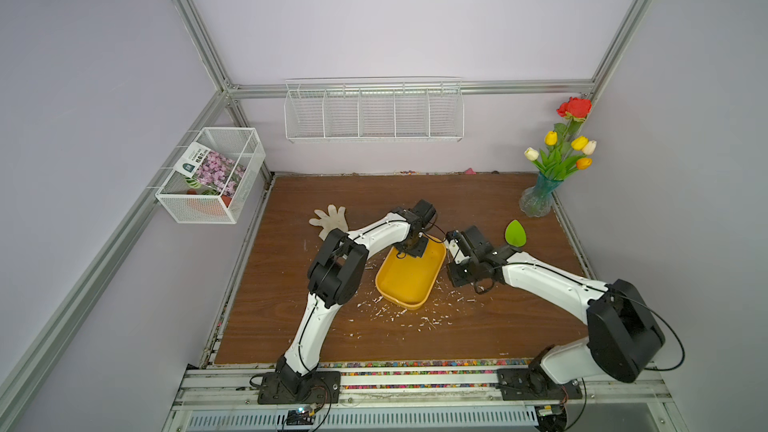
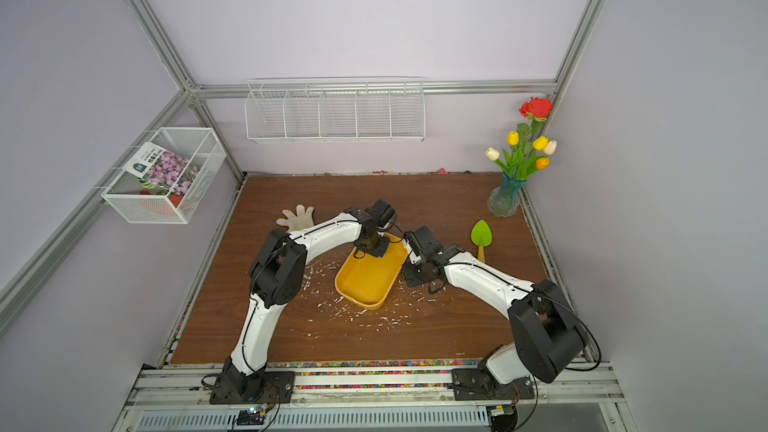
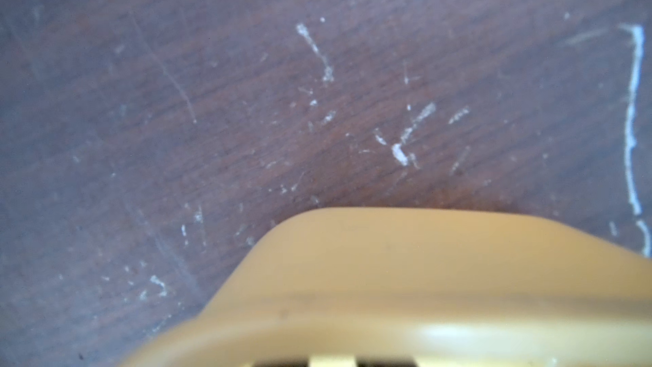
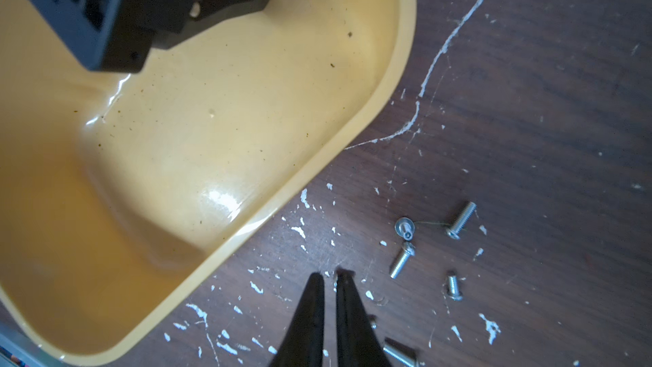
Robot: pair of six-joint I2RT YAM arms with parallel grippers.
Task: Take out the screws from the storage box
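Note:
The yellow storage box (image 1: 409, 284) stands on the table. In the right wrist view its inner floor (image 4: 203, 136) shows dark specks and no screws where visible. My left gripper is over the box's far end, with its dark fingertips barely in view and set apart. To the right of the box, my right gripper points down with a narrow gap between its fingers, nothing clearly held. Several silver screws lie on the table near it, among them a short screw (image 4: 453, 286); one is partly hidden behind the fingertips.
White flakes and scratches cover the wood around the box. A glove (image 1: 329, 221) lies at the back left, a green trowel (image 2: 481, 233) on the right, near a vase of flowers (image 1: 537, 198). The table's front strip is mostly free.

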